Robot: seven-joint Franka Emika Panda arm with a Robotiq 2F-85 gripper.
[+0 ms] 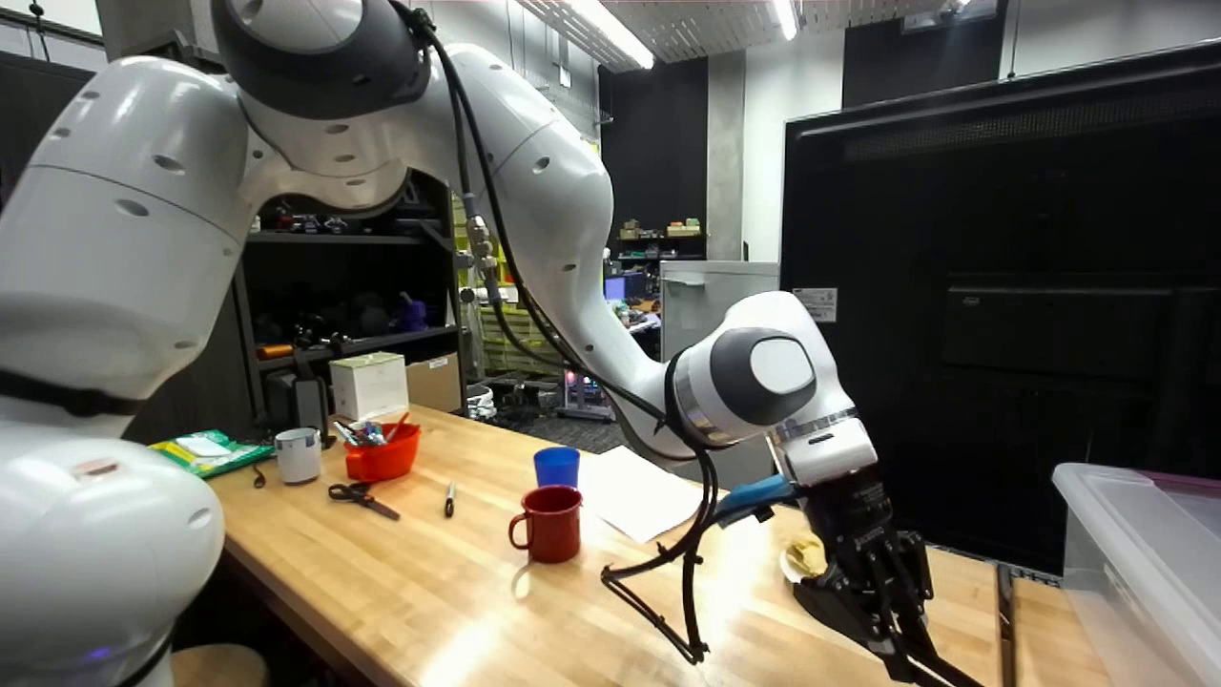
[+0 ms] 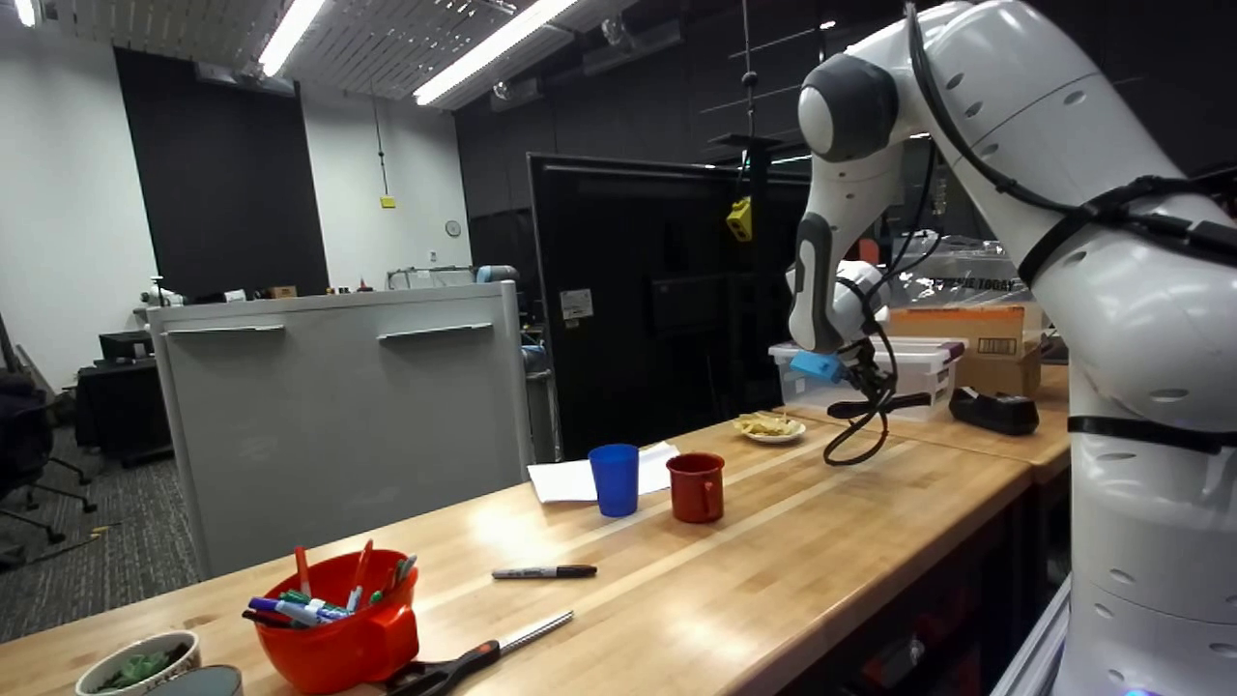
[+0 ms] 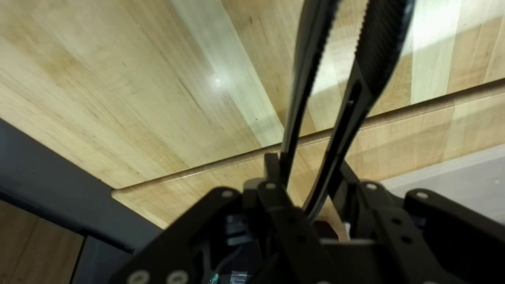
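My gripper is shut on a pair of black tongs (image 3: pixel 350 99), whose two long, ridged arms stand slightly apart in the wrist view, with bare wood between them. In exterior view 1 the gripper (image 1: pixel 893 595) hangs above the right end of the table, in front of a white plate of yellowish chips (image 1: pixel 807 556). Exterior view 2 shows the gripper (image 2: pixel 865 378) to the right of the plate of chips (image 2: pixel 770 427), apart from it. The gripper's body covers part of the plate in exterior view 1.
A red mug (image 1: pixel 551 525), a blue cup (image 1: pixel 557 468) and white paper (image 1: pixel 636 492) occupy the middle. Scissors (image 2: pixel 475 661), a marker (image 2: pixel 545 572) and a red pen holder (image 2: pixel 336 632) lie farther off. A clear bin (image 1: pixel 1145 572) borders the right end.
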